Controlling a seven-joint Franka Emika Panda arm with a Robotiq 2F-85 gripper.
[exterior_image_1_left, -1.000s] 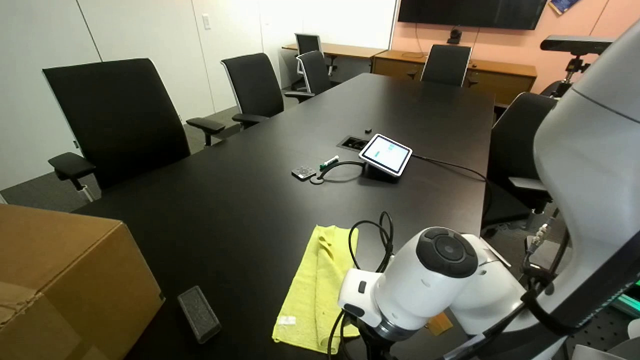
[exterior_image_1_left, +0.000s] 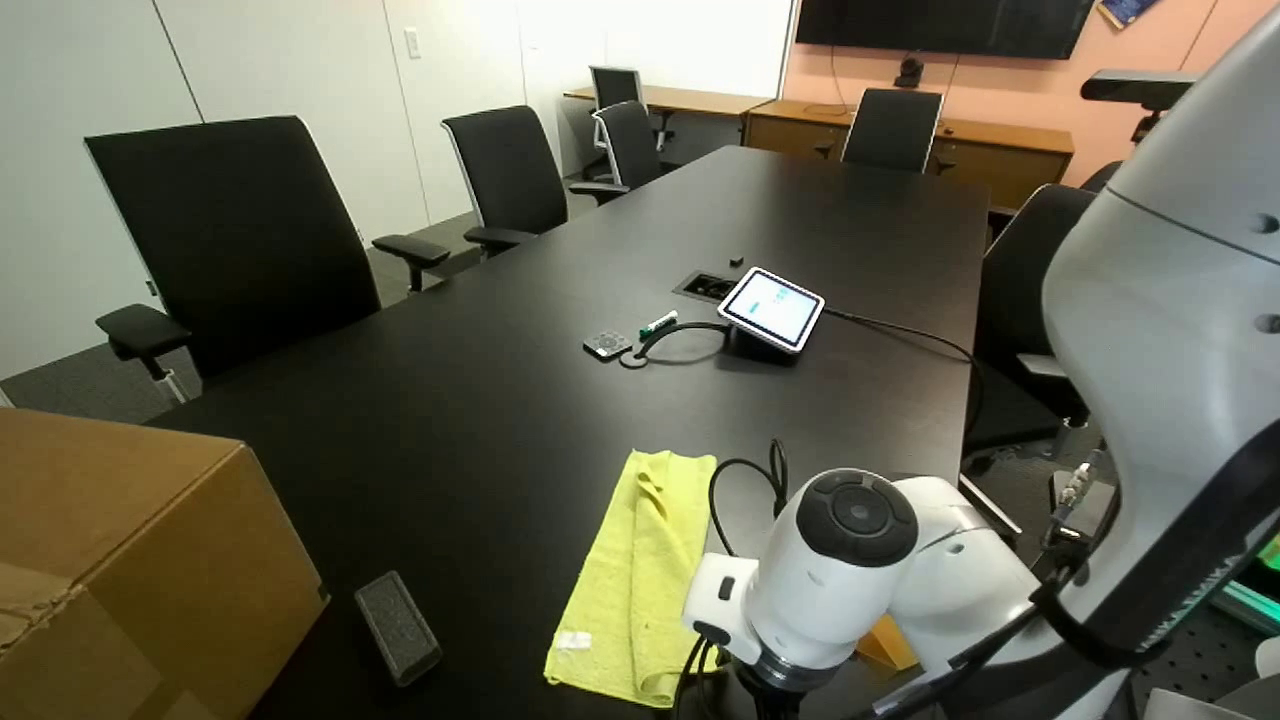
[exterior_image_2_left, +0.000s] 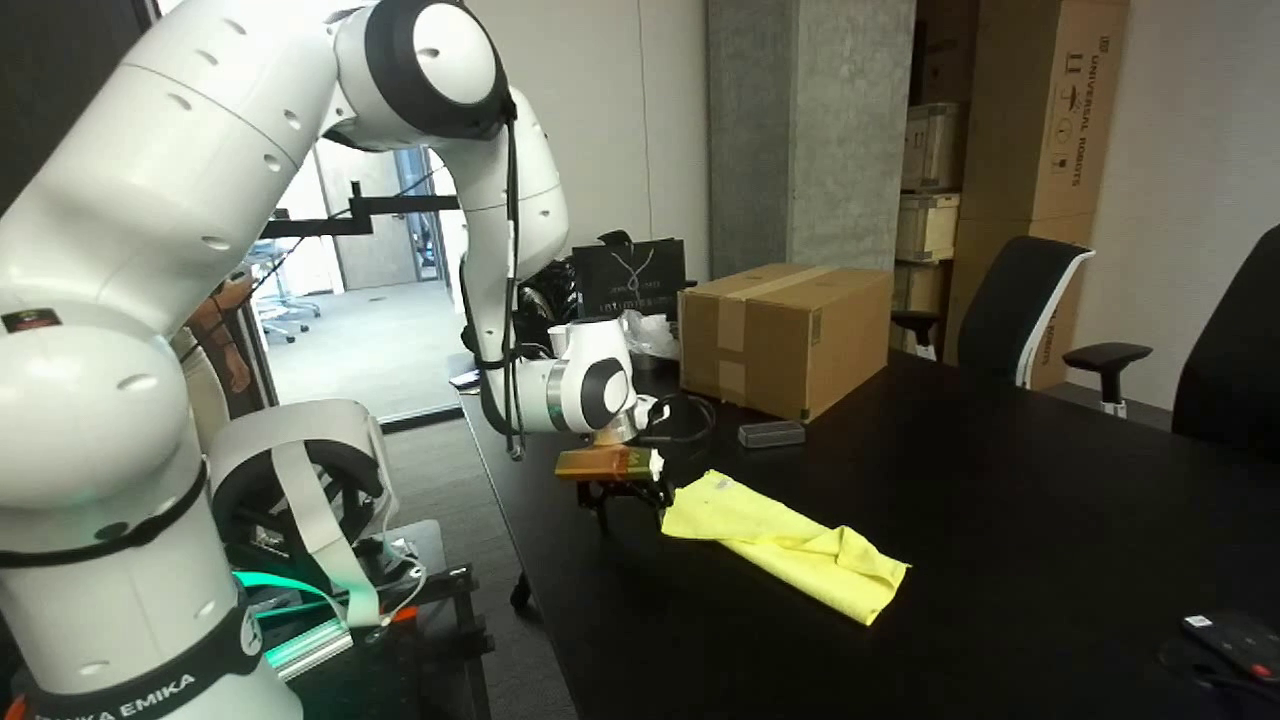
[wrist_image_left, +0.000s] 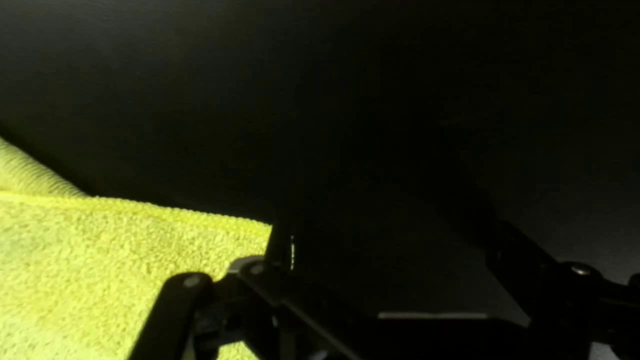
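A yellow cloth (exterior_image_1_left: 618, 588) lies on the black table, partly folded over on itself. In exterior view 2 the cloth (exterior_image_2_left: 780, 540) stretches away from the arm's hand. My gripper (exterior_image_2_left: 624, 494) points down beside the cloth's near end, under the orange part of the hand. The wrist view shows the gripper open, its fingers wide apart with only dark tabletop between them. The left finger overlaps the edge of the cloth (wrist_image_left: 120, 258) in that view; whether they touch, I cannot tell. In exterior view 1 the arm's wrist hides the fingertips.
A cardboard box (exterior_image_2_left: 780, 342) and a dark eraser-like block (exterior_image_1_left: 398, 628) stand at one end of the table (exterior_image_1_left: 480, 480). Farther along are a tablet on a stand (exterior_image_1_left: 774, 308), a green-and-white marker (exterior_image_1_left: 659, 324) and a small grey device (exterior_image_1_left: 607, 346). Much of the tabletop is bare.
The arm has shifted a little and its wrist now stands more upright in exterior view 1. The loose cable by the wrist moved with it. The cloth looks unmoved.
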